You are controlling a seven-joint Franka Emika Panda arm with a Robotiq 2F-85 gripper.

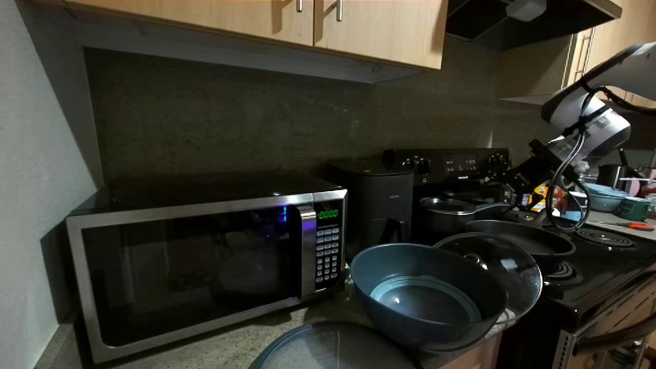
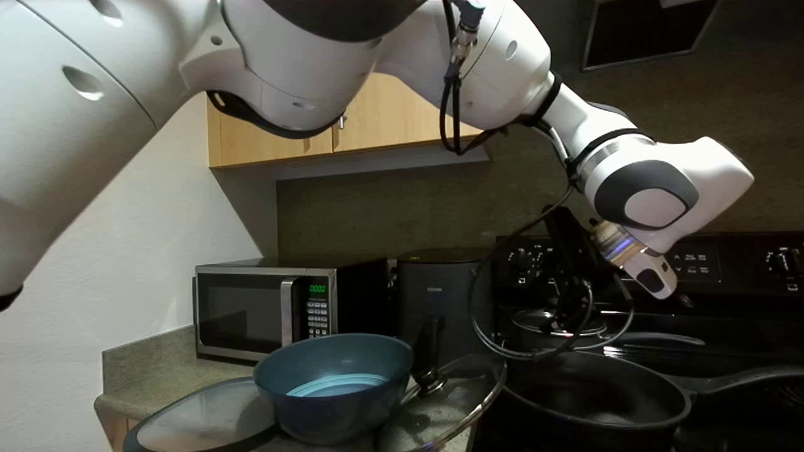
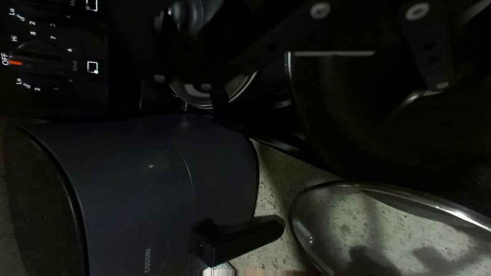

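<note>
A clear glass lid with a metal rim [image 1: 523, 273] leans tilted between the blue-green bowl [image 1: 424, 332] and the stove, its knob facing up and to the side. The dark frying pan [image 2: 603, 388] is uncovered on the front left burner. Above the stove, near the lidded pot [image 1: 447, 210], hangs my gripper. Its black fingers stand wide apart in the wrist view, with nothing held between them and the dark pan beyond. The lid [image 3: 354, 220] lies clear of the fingers. Dim light makes the fingertips hard to make out.
A second glass lid [image 2: 215, 418] lies at the counter's front, left of the bowl. The microwave [image 1: 203, 270] and black air fryer [image 2: 445, 301] stand behind. A loop of cable [image 2: 475, 316] hangs from my wrist above the pan. The right front burner [image 1: 606, 239] is bare.
</note>
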